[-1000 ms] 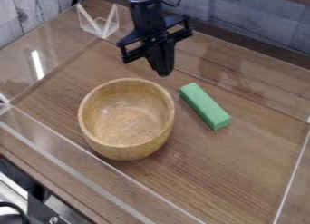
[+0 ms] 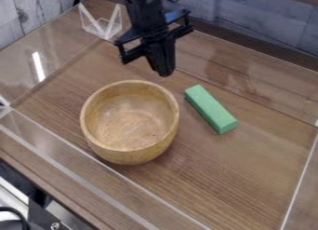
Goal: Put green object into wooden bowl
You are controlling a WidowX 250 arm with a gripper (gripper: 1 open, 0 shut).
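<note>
The green object [image 2: 211, 109], a flat oblong block, lies slanted on the wooden table to the right of the bowl. In the middle left stands the round wooden bowl [image 2: 129, 123], its inside empty. My black gripper [image 2: 163, 70] hangs near the bowl's far rim, up and left of the green object and apart from it. Its fingers look shut together, with nothing between them.
A clear angular frame [image 2: 99, 22] stands behind my arm at the upper left. Dark cables [image 2: 28, 213] lie off the table's lower left edge. Bare table [image 2: 236, 182] spreads across the right and front.
The bowl and the green object have stayed put.
</note>
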